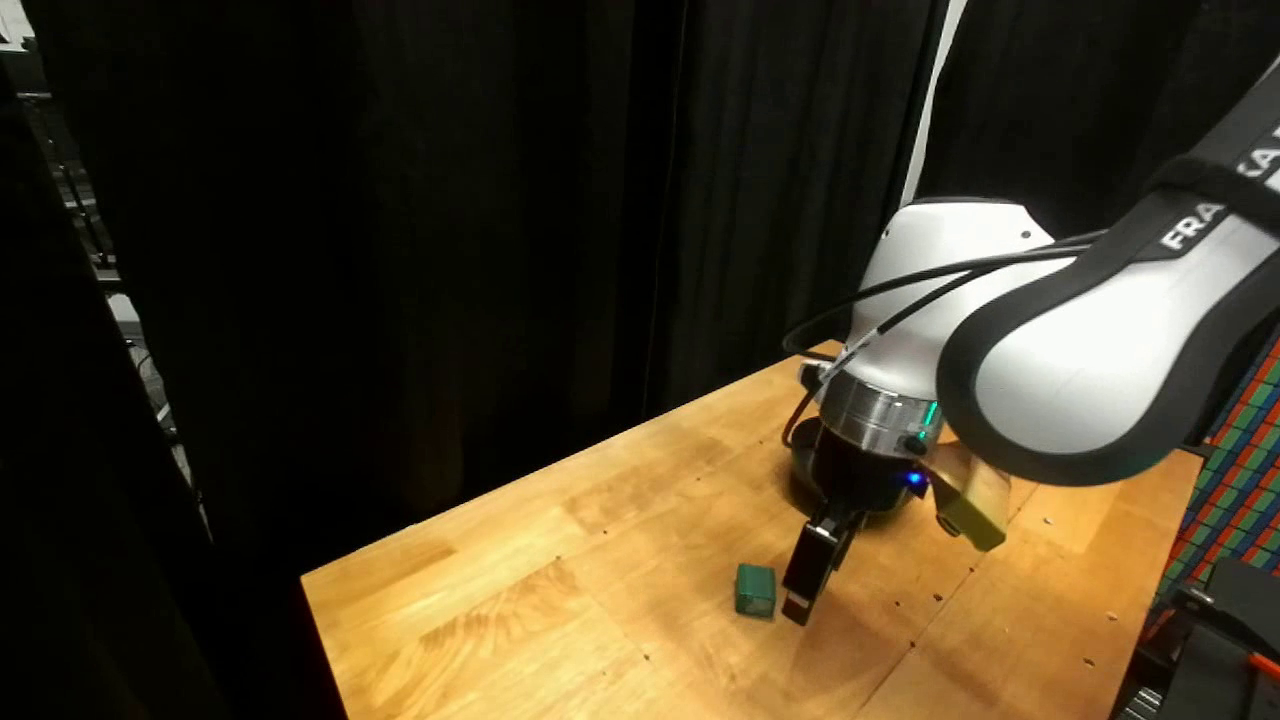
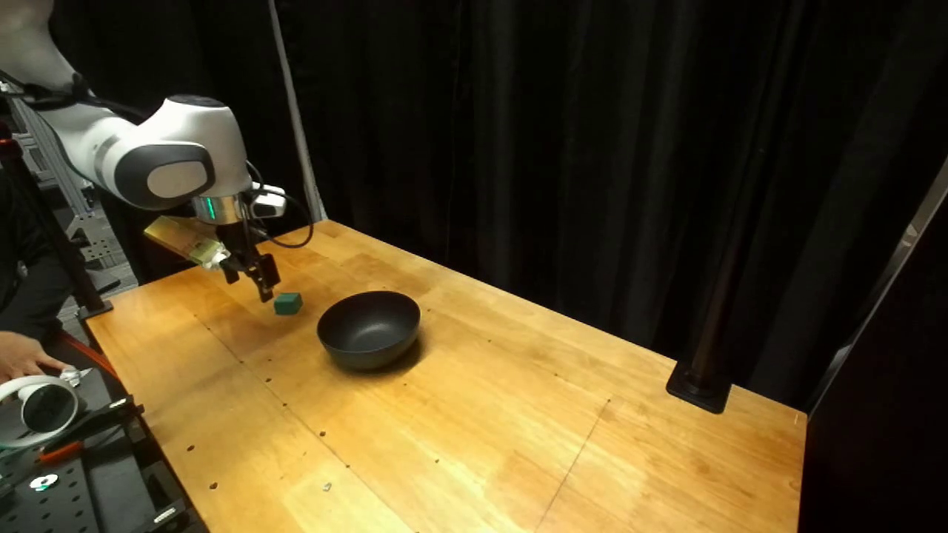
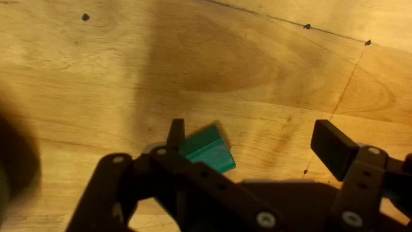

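Observation:
A small green block (image 3: 212,152) rests on the wooden table, partly covered by the left finger in the wrist view. My gripper is open above the table, its fingers wide apart and nothing held. The block lies under and beside the left finger, off the middle of the gap. In exterior view 2 the block (image 2: 288,303) sits just right of the gripper (image 2: 249,277), whose fingertips hang a little above the tabletop. A black bowl (image 2: 369,325) stands upright and empty to the right of the block; in exterior view 1 the arm mostly hides it.
Bare wooden tabletop (image 2: 551,417) stretches right of the bowl. A black post base (image 2: 699,387) stands at the far edge, with dark curtains behind. At the left, a person's hand (image 2: 27,355) is beside a cart holding tools and a white VR controller.

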